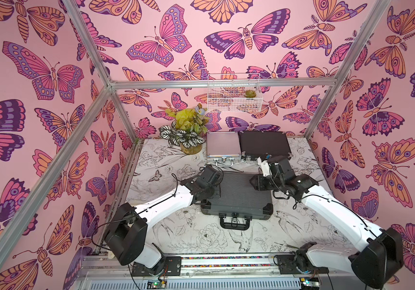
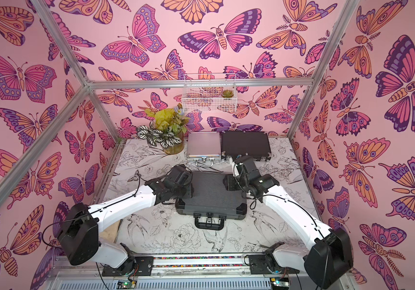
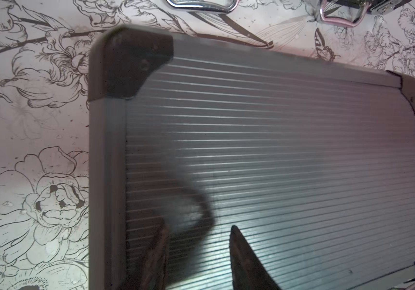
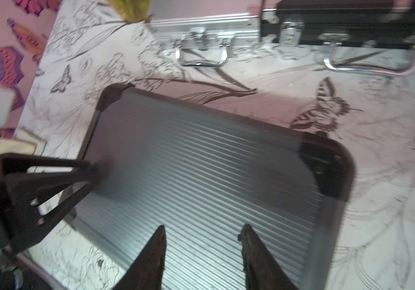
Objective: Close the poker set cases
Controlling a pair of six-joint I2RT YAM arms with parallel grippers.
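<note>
A dark grey ribbed case (image 1: 239, 193) lies flat in the middle of the table, its lid down and its black handle (image 1: 235, 223) toward the front. Over the lid's left side is my left gripper, fingers apart and the gap empty. My right gripper hovers above the lid's right part, also open with nothing between its fingers. Behind, a silver-pink case (image 1: 223, 144) and a black case (image 1: 265, 143) stand side by side, both with lids down. Whether the grey case's front latches are fastened cannot be made out.
A potted plant (image 1: 188, 128) is at the back left, beside the silver-pink case. A white wire basket (image 1: 234, 99) hangs on the back wall. Patterned tabletop lies bare to either side of the grey case.
</note>
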